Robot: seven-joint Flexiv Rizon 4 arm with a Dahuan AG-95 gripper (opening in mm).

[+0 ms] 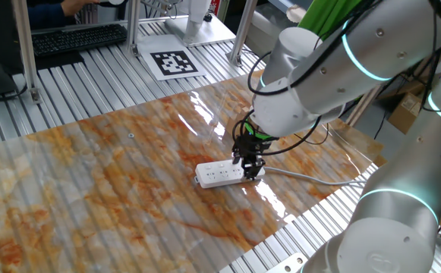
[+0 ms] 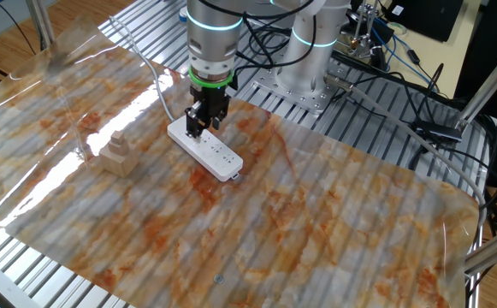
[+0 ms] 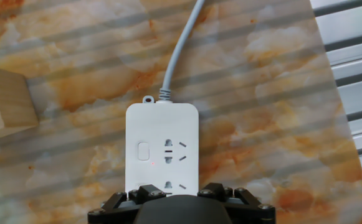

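A white power strip [image 1: 222, 174] lies flat on the marbled sheet, its grey cable running off from one end. My gripper [image 2: 205, 128] is over the cable-end half of the strip, pointing down and very close to its top; whether it touches cannot be told. In the wrist view the black fingers [image 3: 148, 192] stand apart in front of the strip [image 3: 162, 134], its white top showing between them. I see nothing held, though the dark gripper body covers part of the gap. A switch and several sockets show on the strip.
A light wooden block [image 2: 118, 159] with a smaller piece on top stands beside the strip. The grey cable [image 3: 182, 46] trails toward the sheet's edge. A printed marker [image 1: 173, 64] and a keyboard [image 1: 80, 39] lie farther back. Much of the marbled sheet is bare.
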